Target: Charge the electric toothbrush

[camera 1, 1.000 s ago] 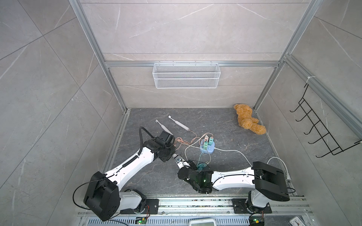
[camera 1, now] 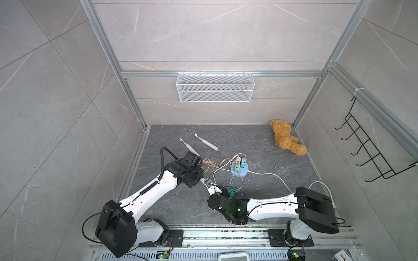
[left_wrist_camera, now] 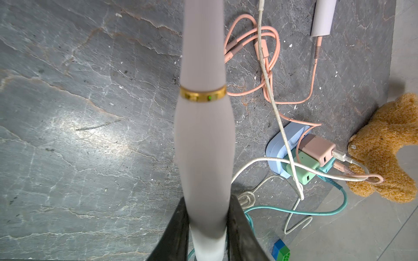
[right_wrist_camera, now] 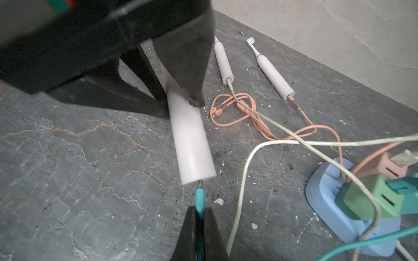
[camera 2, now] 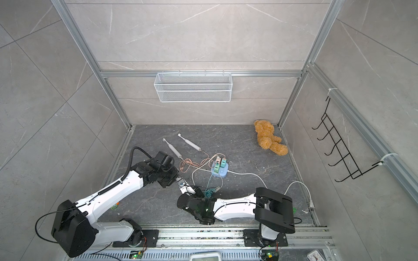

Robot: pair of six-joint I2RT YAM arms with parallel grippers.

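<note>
A white toothbrush handle (left_wrist_camera: 204,143) with a gold ring is held in my left gripper, which is shut on it. In the right wrist view its flat bottom end (right_wrist_camera: 199,177) points down toward the teal charging cable (right_wrist_camera: 199,200). My right gripper is shut on that thin cable, just behind its plug. The slim metal tip of the plug lines up with the handle's bottom end; whether it touches or enters the port, I cannot tell. Two other toothbrushes lie behind: one on a white cable (right_wrist_camera: 223,65), one on a pink cable (right_wrist_camera: 276,76).
A blue power strip (right_wrist_camera: 322,187) carries green, pink and teal adapters to the right. White and pink cables cross the floor between it and the brushes. A brown teddy bear (camera 1: 287,138) sits at the back right. The left floor is bare except for a small coloured block near the left arm.
My right gripper drew slightly back from the handle to the right. The left arm has hardly moved.
</note>
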